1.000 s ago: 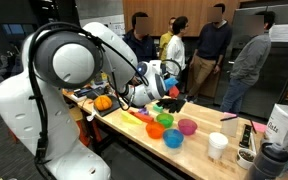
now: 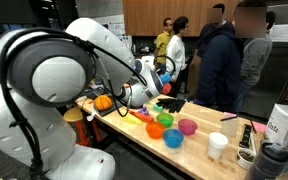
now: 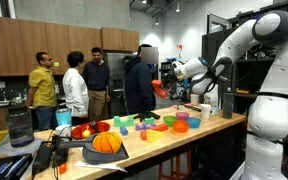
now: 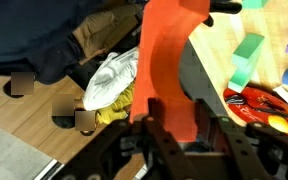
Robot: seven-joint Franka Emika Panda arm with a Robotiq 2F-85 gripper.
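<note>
In the wrist view, a smooth red-orange object [image 4: 169,65] fills the space ahead of my gripper, which is shut on it. Its far end is cut off by the frame's top, and its full shape cannot be told. From the second exterior side, the gripper [image 3: 164,88] hangs in the air above the table with the red object at its tip. Several coloured bowls stand on the table, among them an orange bowl [image 2: 156,130], a blue bowl [image 2: 174,138] and a pink bowl [image 2: 187,127].
An orange ball [image 3: 107,143] lies near the table's end. A white cup [image 2: 217,146] and dark canisters [image 2: 270,160] occupy the other end. Green blocks [image 4: 247,55] and a red container [image 4: 269,110] show below the gripper. People stand close behind the table, one in a dark hoodie [image 2: 220,65].
The person in the dark hoodie has crossed from left to right behind the table. My arm looks nearly the same, with only a slight shift at most.
</note>
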